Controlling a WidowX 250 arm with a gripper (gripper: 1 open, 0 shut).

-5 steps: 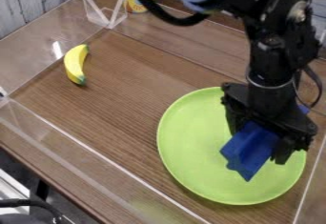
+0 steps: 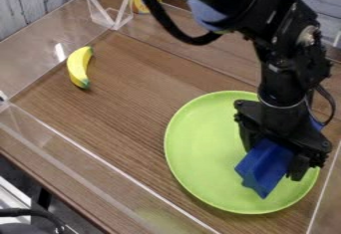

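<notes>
A blue block sits on a round green plate at the right of the camera view. My black gripper hangs over the plate from the top right, its fingers down around the upper end of the block; whether they are closed on it is hard to tell, as the gripper hides that end.
A yellow banana lies on the wooden table at the left, inside clear walls. A yellow object stands at the back. The middle-left of the table is clear. Another blue thing is partly hidden behind the gripper at right.
The gripper and upper arm have shifted very slightly; the blue block stays on the plate in about the same place.
</notes>
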